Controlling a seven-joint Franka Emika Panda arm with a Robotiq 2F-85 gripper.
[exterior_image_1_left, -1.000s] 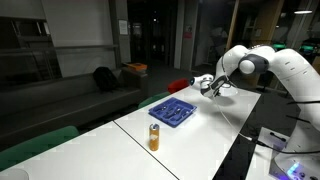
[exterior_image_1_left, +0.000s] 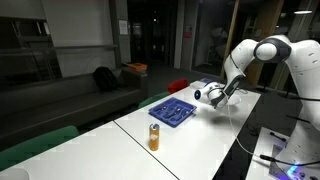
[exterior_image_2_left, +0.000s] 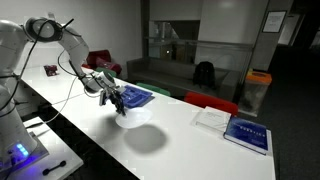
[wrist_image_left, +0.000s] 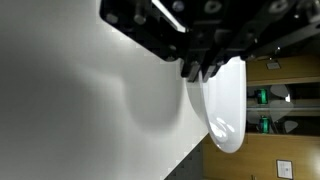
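A white plate (wrist_image_left: 226, 105) fills the right middle of the wrist view, tilted on edge. My gripper is shut on its rim. In exterior view 2 the plate (exterior_image_2_left: 148, 117) shows as a pale oval over the white table, with the gripper (exterior_image_2_left: 120, 108) at its left edge. Whether the plate touches the table is hard to tell. From exterior view 1, the gripper (exterior_image_1_left: 212, 98) hangs over the far right part of the table, and the plate is faint against the white surface.
A blue rack (exterior_image_1_left: 172, 112) lies left of the gripper in exterior view 1. An orange-and-white bottle (exterior_image_1_left: 154, 137) stands nearer the camera. A white book (exterior_image_2_left: 212, 118) and a blue book (exterior_image_2_left: 247, 134) lie at the right in exterior view 2. The table's left part is clear but for a white round object at the near left corner.
In exterior view 1 the arm has drawn back from the far end of the table toward its base.
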